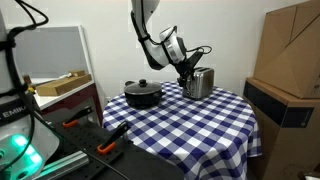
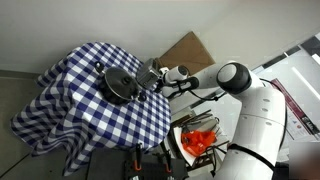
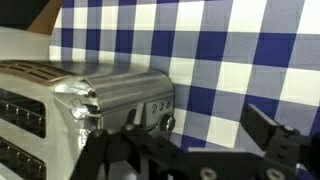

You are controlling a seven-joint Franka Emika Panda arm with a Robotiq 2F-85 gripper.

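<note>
A silver toaster stands at the far side of the checkered table. My gripper is at the toaster's near left side in the first exterior view. Seen from the wrist, the toaster fills the left, its slots at the far left and its control end facing the cloth. The gripper is open over the toaster's control end and the bare cloth beside it, with nothing between its fingers. A dark lidded pot sits on the table's left part. Whether the fingers touch the toaster, I cannot tell.
A blue and white checkered cloth covers the table, clear to the front and right. Cardboard boxes stand at the right. In the second exterior view, the pot lies close to the toaster.
</note>
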